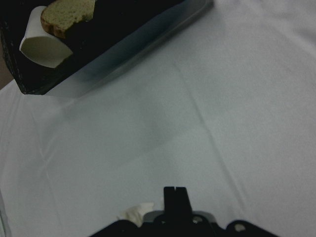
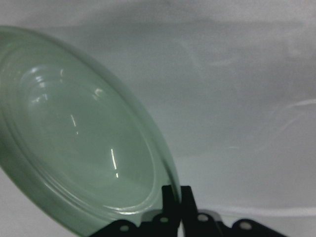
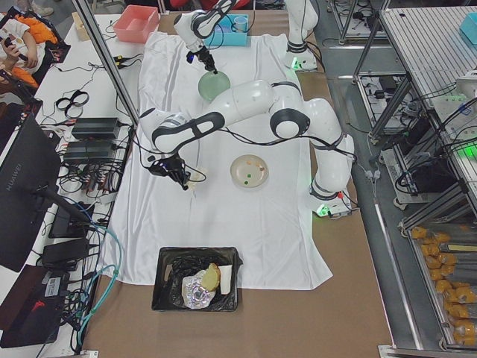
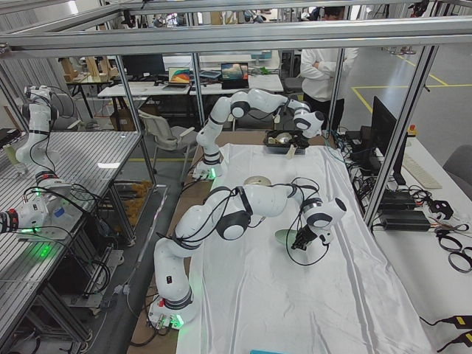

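Note:
My left gripper [image 3: 184, 183] is over the white cloth, shut, with a pale crumpled item [image 1: 138, 213] at its fingers, moving with it. In the left wrist view its fingertips [image 1: 169, 195] point toward a black-lined bin [image 1: 108, 34] holding bread [image 1: 64, 17], a white cup [image 1: 42, 47] and, in the camera left view, foil [image 3: 197, 294]. My right gripper is at the rim of a pale green plate [image 2: 84, 138], shut on it. A cream plate [image 3: 249, 171] with small green pieces lies between the arms.
A blue container [image 3: 229, 33] stands at the far end, a pink bin [image 3: 134, 22] on the side table. A metal post and cluttered electronics border the cloth. The cloth around the cream plate is largely clear.

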